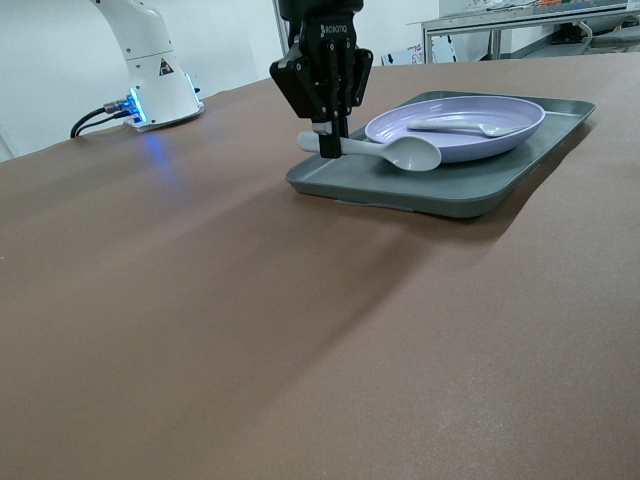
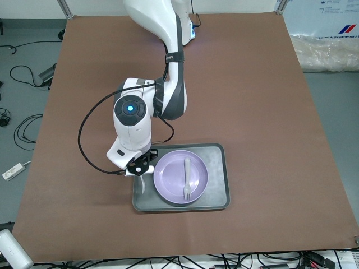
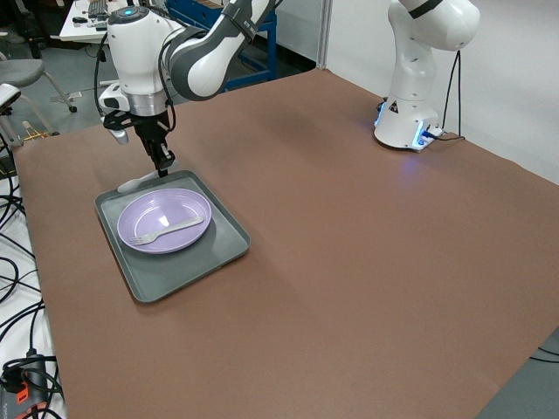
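Note:
A grey tray [image 2: 215, 199] holds a lilac plate [image 2: 166, 185] with a white fork [image 2: 187, 176] on it; the tray [image 3: 192, 271] also shows in the right view. My black gripper [image 1: 332, 150] is shut on a white spoon [image 1: 405, 152] beside the plate, at the tray's edge, bowl to the right in the top view. In the left view the gripper is mostly hidden under the arm, and the spoon shows only in part.
The brown table [image 2: 252, 101] is clear around the tray. The base of my white arm [image 3: 410, 96] stands at the table's edge in the right view. Cables lie off the table's edges.

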